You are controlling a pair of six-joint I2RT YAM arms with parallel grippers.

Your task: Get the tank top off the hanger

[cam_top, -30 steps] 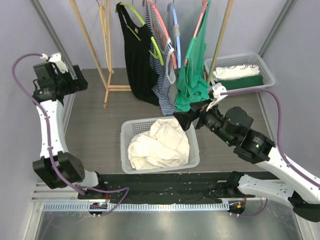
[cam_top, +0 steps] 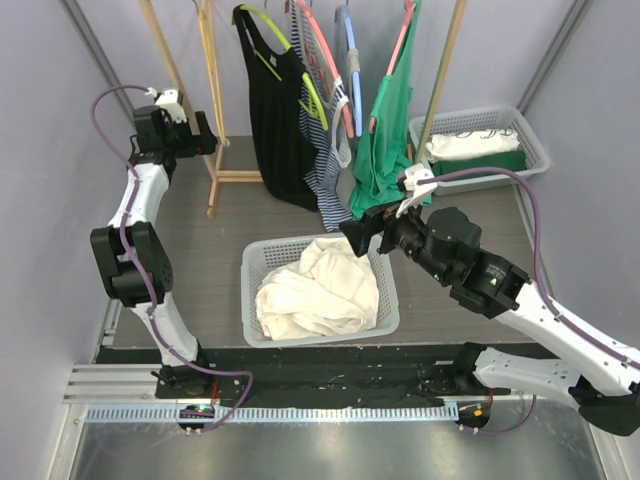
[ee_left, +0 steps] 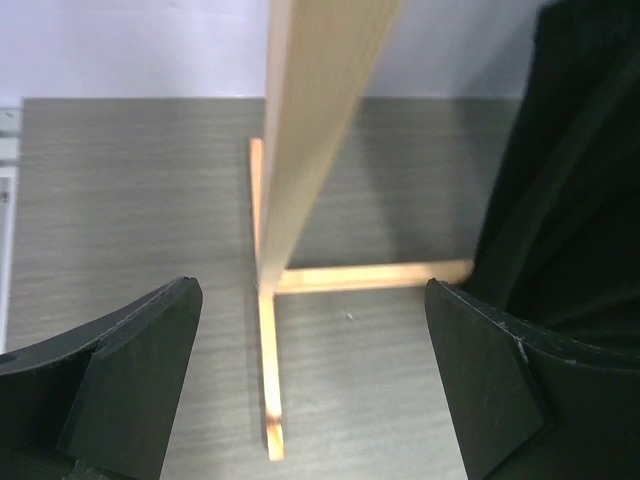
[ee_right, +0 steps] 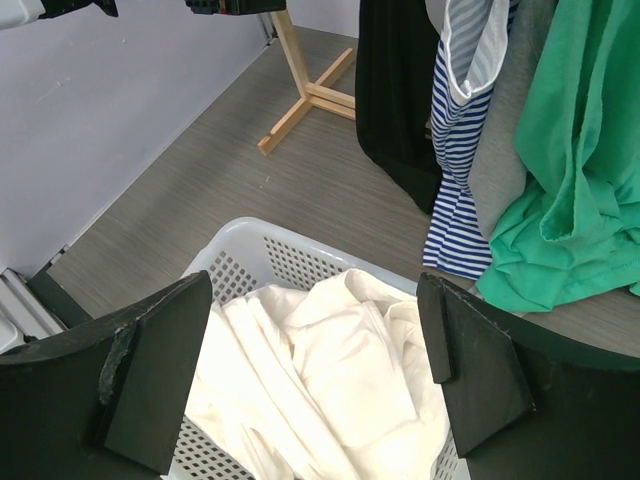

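A black tank top [cam_top: 275, 130] hangs on a green hanger [cam_top: 262, 22] on the wooden rack. Striped, grey and green tops hang to its right. My left gripper [cam_top: 197, 136] is open and empty at the rack's left post; its wrist view shows that post [ee_left: 305, 120] above the gap between the fingers and dark cloth [ee_left: 565, 200] on the right. My right gripper [cam_top: 365, 225] is open over the front basket, with nothing between its fingers; in its wrist view the green top [ee_right: 570, 230] and striped top [ee_right: 455, 200] are ahead.
The front basket [cam_top: 390, 310] holds cream cloth [cam_top: 315, 290]. A second basket [cam_top: 535, 150] with folded white and dark green cloth stands at back right. Bare floor [cam_top: 205, 260] lies left of the front basket; walls border both sides.
My left arm has moved inward and up in the top view, bringing its gripper from the left wall to the rack's left post. The right arm has shifted very slightly.
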